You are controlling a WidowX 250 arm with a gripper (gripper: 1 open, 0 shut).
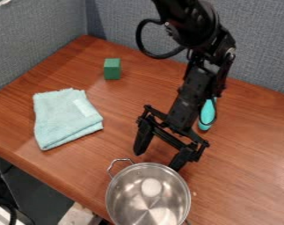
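The black gripper (161, 151) hangs low over the middle of the wooden table, its two fingers spread apart and open, with nothing visible between them. Just below it at the front sits a steel pot (149, 198) with a side handle. Behind the arm at the right lies a turquoise elongated object (207, 115), partly hidden by it.
A folded light-blue cloth (64, 117) lies on the left. A small green block (112, 68) stands at the back left. The table (243, 167) is otherwise clear on the right. Grey partitions border the back and left.
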